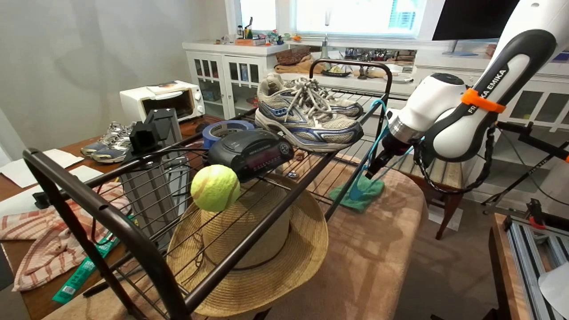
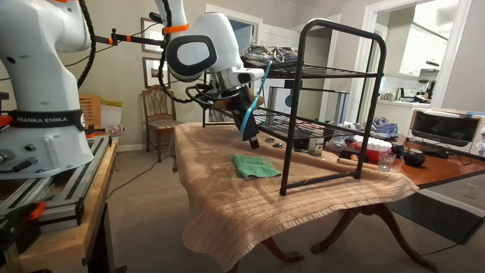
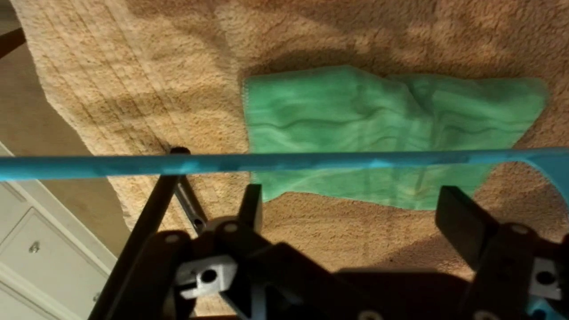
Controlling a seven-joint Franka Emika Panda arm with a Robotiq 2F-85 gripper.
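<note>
In the wrist view my gripper is open, its fingers wide apart with nothing between their tips. Beyond them lies a folded green cloth [image 3: 341,117] on the tan towel. A thin blue plastic piece, probably a hanger [image 3: 304,161], crosses the wrist view nearer the camera than the fingertips. Exterior view 1 shows this blue hanger [image 1: 379,104] at the black rack's [image 1: 392,80] upper end, with the gripper [image 1: 370,174] pointing down beside it. From the other side, the blue bar [image 2: 255,102] passes in front of the gripper [image 2: 253,143]; whether they touch I cannot tell.
On the rack stand running shoes [image 1: 314,125], blue tape [image 1: 226,126], a black clock radio [image 1: 248,152] and a tennis ball [image 1: 214,187]. A straw hat [image 1: 304,234] sits beneath them. Towel-covered table [image 2: 207,182] is bare around the cloth.
</note>
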